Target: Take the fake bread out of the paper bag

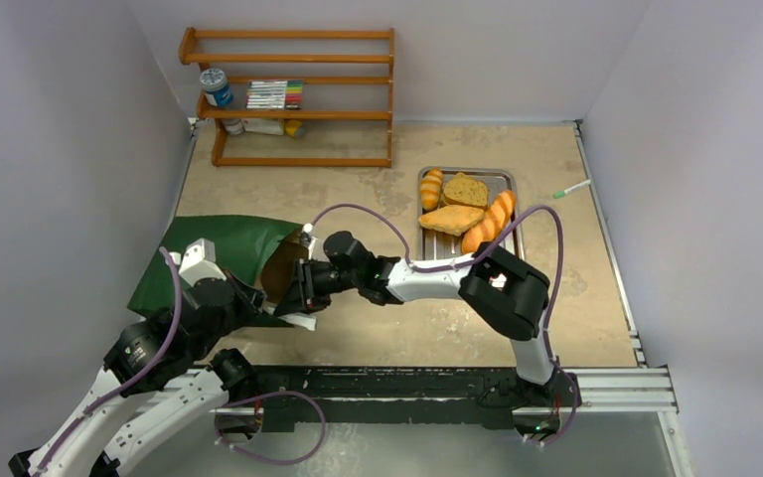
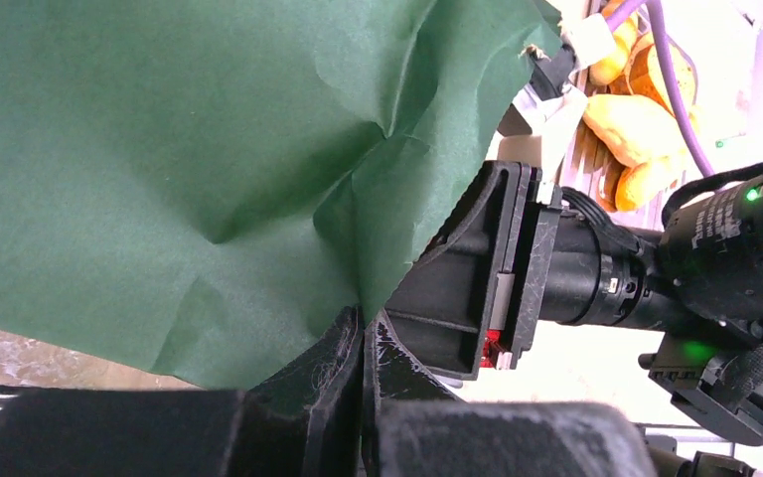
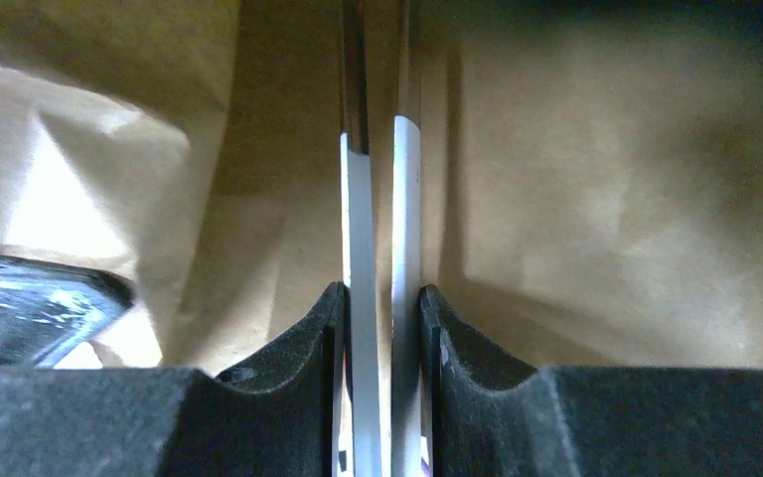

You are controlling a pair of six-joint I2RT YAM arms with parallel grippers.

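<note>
The green paper bag (image 1: 199, 248) lies on its side at the left, its brown inside (image 3: 596, 219) facing my right arm. My left gripper is shut at the creased edge of the bag's green paper; whether paper is between its tips is unclear. My right gripper holds tongs reaching into the bag's mouth, their long arms close together with a narrow gap and no bread visible between them. In the top view, bread pieces (image 1: 451, 220) lie on the metal tray at the right; none shows inside the bag.
The metal tray (image 1: 508, 182) sits right of centre behind my right arm. A wooden shelf (image 1: 303, 162) with jars and pens stands at the back left. A marker (image 1: 571, 189) lies at the far right. The table's middle front has some clear room.
</note>
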